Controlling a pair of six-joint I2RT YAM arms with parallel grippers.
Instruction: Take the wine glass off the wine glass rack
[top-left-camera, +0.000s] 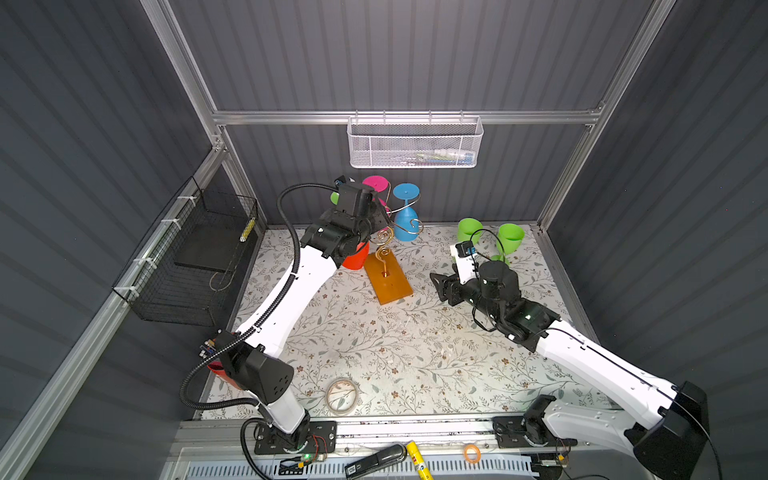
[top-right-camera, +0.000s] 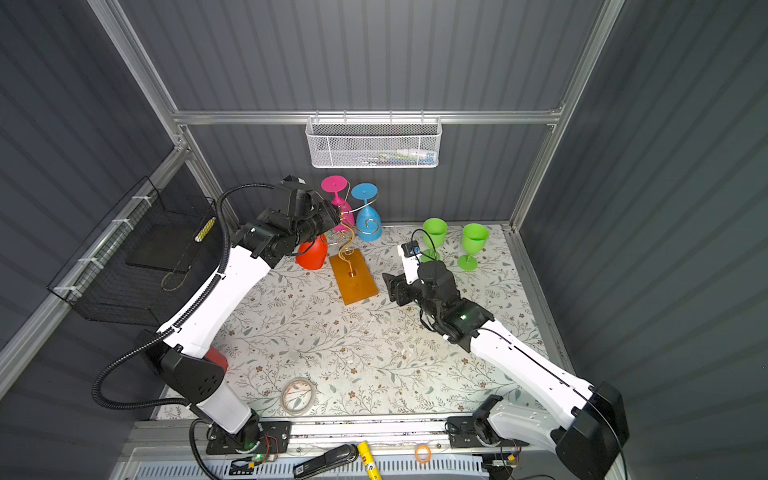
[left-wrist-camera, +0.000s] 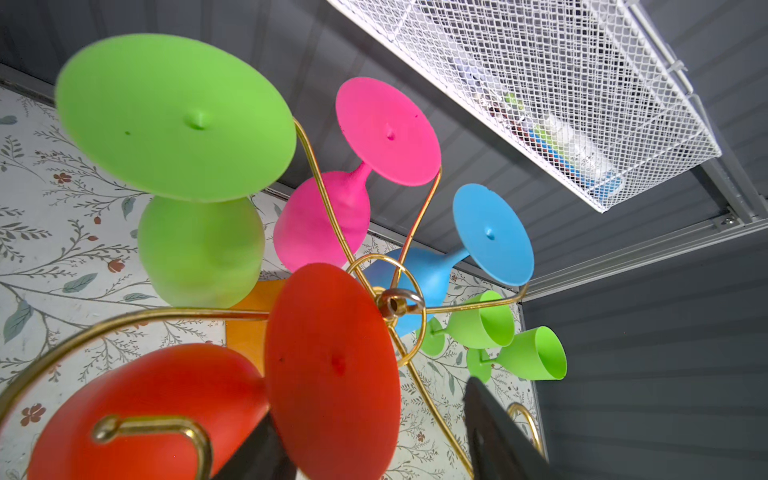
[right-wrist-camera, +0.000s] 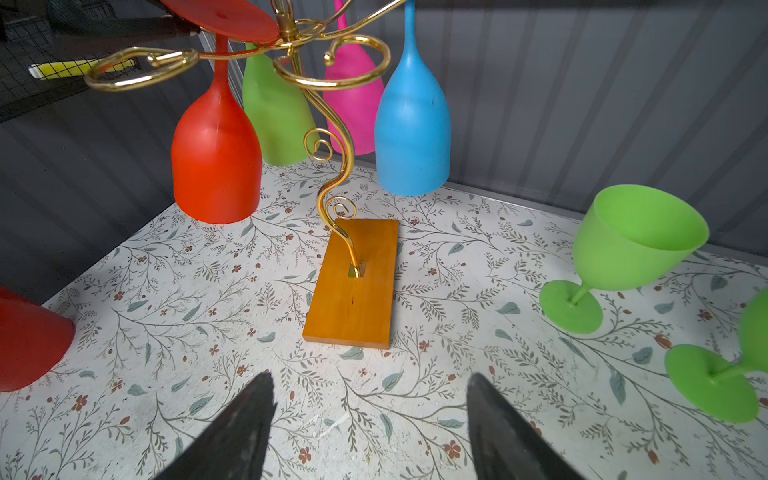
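Note:
A gold spiral rack (right-wrist-camera: 336, 132) on a wooden base (right-wrist-camera: 348, 304) holds upside-down red (right-wrist-camera: 216, 160), green (right-wrist-camera: 276, 112), pink (right-wrist-camera: 356, 104) and blue (right-wrist-camera: 412, 128) glasses. My left gripper is up at the rack, part open around the red glass's upturned foot (left-wrist-camera: 332, 360); whether it touches is unclear. My right gripper is open and empty, low at the rack's right.
Two green goblets (right-wrist-camera: 632, 240) stand at the back right. A white mesh basket (top-left-camera: 414, 140) hangs on the back wall, a dark basket (top-left-camera: 192, 272) on the left. The table's front middle is mostly clear.

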